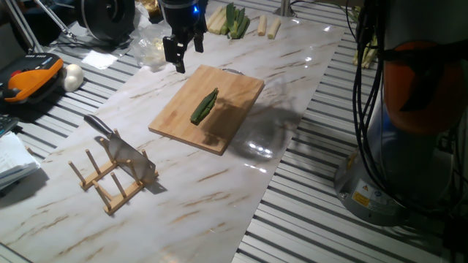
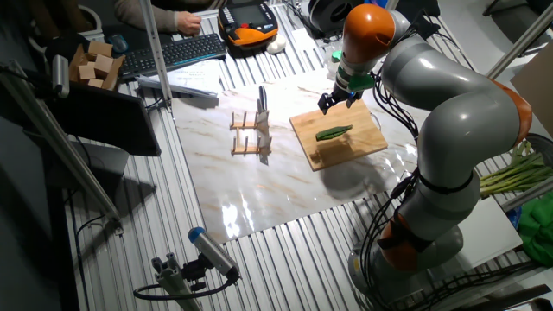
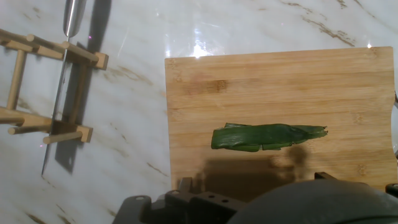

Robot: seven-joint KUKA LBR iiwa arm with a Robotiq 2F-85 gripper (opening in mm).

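A green leafy vegetable piece [image 3: 267, 136] lies flat across the wooden cutting board [image 3: 205, 81], clear of its edges. In exterior view 1 the same green piece [image 1: 205, 107] rests near the board's middle. My gripper [image 1: 189, 58] hangs above the marble sheet beyond the far-left edge of the board, apart from the vegetable. Its fingers stand spread with nothing visible between them. A knife [image 1: 130, 156] with a dark handle is held upright in a wooden peg rack [image 1: 110, 199], left of the board.
Cut leek pieces [image 1: 235, 22] lie at the far edge of the marble sheet, near a clear plastic bag [image 1: 150, 45]. An orange and black device [image 1: 31, 79] sits at the left. The marble between rack and board is bare.
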